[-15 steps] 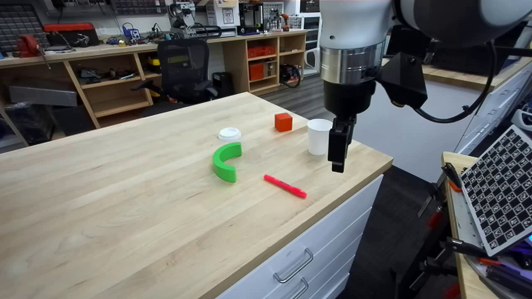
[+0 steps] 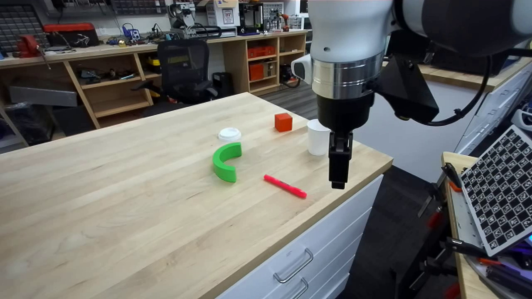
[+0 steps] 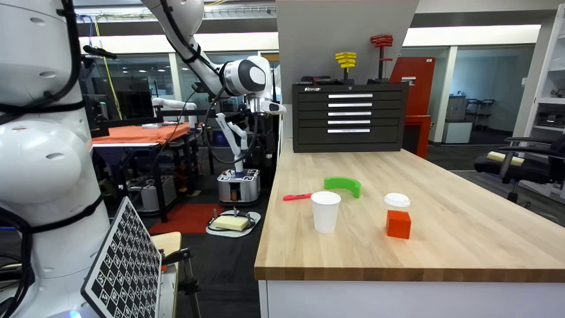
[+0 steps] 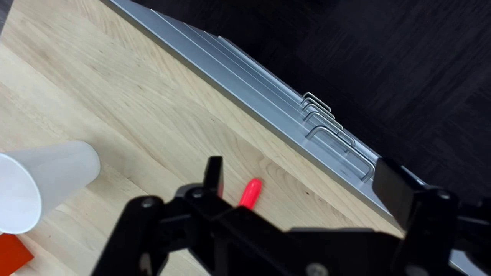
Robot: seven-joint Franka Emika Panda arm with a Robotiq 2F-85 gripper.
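Observation:
My gripper stands open above the table's drawer-side edge, nothing between its fingers. In exterior view 1 the gripper [image 2: 338,185] hangs to the right of a red marker [image 2: 285,186] lying on the wood. The wrist view shows only one end of that marker [image 4: 251,193], partly covered by the gripper body. A white paper cup [image 3: 325,212] stands upright, with an orange-red cube [image 3: 398,224] off to one side. Farther in, a green arc-shaped block [image 2: 222,162] rests on its edge near a white lid-like disc [image 2: 230,134].
Drawer handles [image 2: 294,266] jut from the white cabinet below the tabletop [image 2: 124,199]. A black tool chest [image 3: 349,117] occupies the table's far end. Much of the tabletop is bare. A checkered calibration board [image 2: 503,189] leans on a separate stand.
The gripper has come lower and the arm above it has shifted slightly left in exterior view 1. The objects on the table have stayed where they were.

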